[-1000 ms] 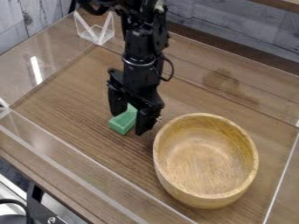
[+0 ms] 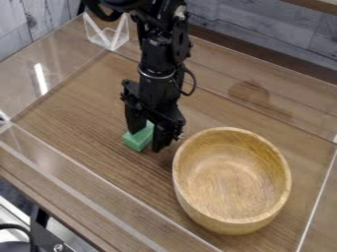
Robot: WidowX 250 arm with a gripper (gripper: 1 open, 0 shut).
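A small green block (image 2: 137, 140) lies on the wooden table left of centre. My black gripper (image 2: 150, 132) is down over it, its fingers around or just above the block's right part, hiding some of it. I cannot tell whether the fingers touch or hold it.
A large round wooden bowl (image 2: 184, 202) fills the lower right, close beside the gripper. A white wire or plastic object (image 2: 105, 28) is at the back left. The table's left and back are otherwise clear.
The gripper has shifted slightly over the green block and its fingers have changed pose. The block looks about where it was.
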